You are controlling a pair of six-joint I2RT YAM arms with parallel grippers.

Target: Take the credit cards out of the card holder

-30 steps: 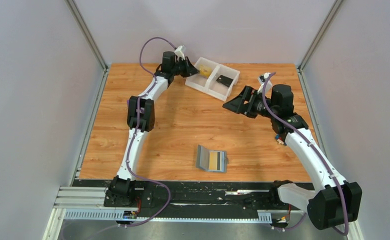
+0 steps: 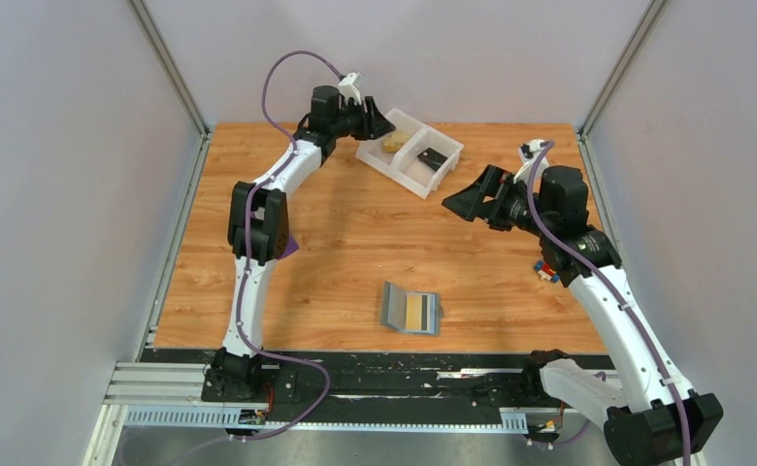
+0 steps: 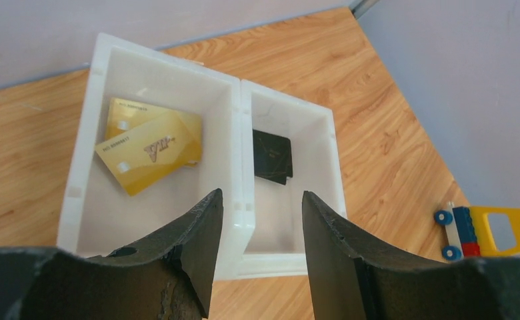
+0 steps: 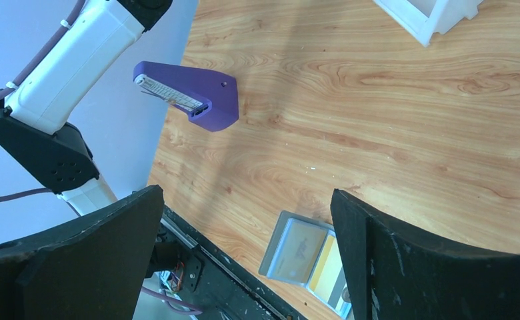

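Observation:
The open card holder (image 2: pixel 410 309) lies near the front edge of the table, a yellow card showing in it; the right wrist view also has this holder (image 4: pixel 297 252). Two yellow cards (image 3: pixel 152 152) rest overlapping in the left compartment of a white box (image 3: pixel 75 193), and dark cards (image 3: pixel 271 157) lie in the right one. My left gripper hangs over the box's left side, fingers apart with nothing between them. Out to the right of the box, above bare table, my right gripper is open and empty.
A purple block-like object (image 4: pixel 207 100) stands on the left, partly behind the left arm in the top view. A small toy vehicle (image 2: pixel 546 272) sits at the right edge beside the right arm. The middle of the table is free.
My left gripper has risen slightly, and its arm has swung left. The white box has shifted slightly toward the left. My right gripper has drawn a little to the right.

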